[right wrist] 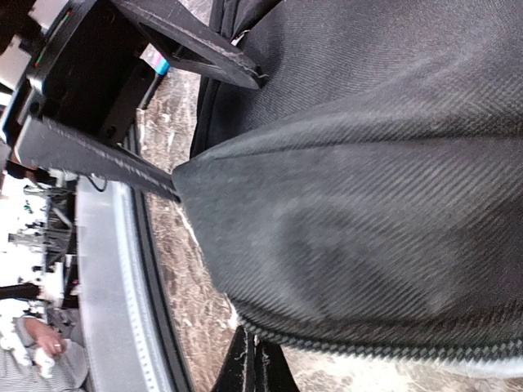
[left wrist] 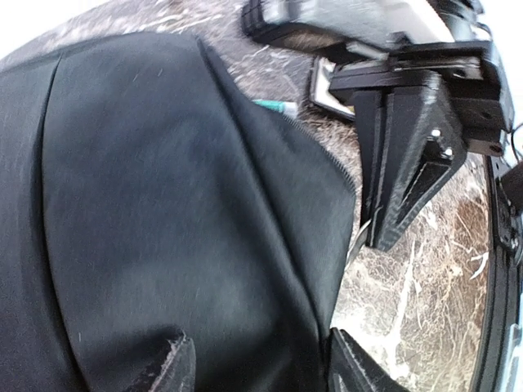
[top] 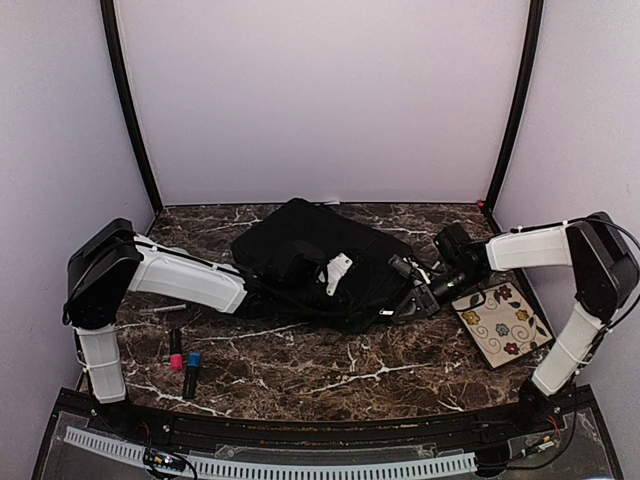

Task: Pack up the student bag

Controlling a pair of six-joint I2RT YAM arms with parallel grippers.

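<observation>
A black bag (top: 300, 225) lies across the middle back of the table, its zip edge (right wrist: 368, 347) facing the right gripper. My left gripper stands open at the bag's front, with black fabric filling the space between its fingers. In the top view that gripper (top: 350, 308) is partly lost against the dark cloth. Beside the bag's right edge, my right gripper is shut, fingertips close to the zip; the bag's metal zip pull is between them. A flowered notebook (top: 503, 325) lies at the right. Two dark markers, one pink-ended (top: 176, 350) and one blue-ended (top: 192, 375), lie front left.
A thin pale pen-like item (top: 163, 309) lies at the left, near the left arm. A teal-ended marker (left wrist: 278, 107) shows behind the bag. The front middle of the marbled table (top: 330, 375) is clear, bounded by a dark front rail (top: 300, 430).
</observation>
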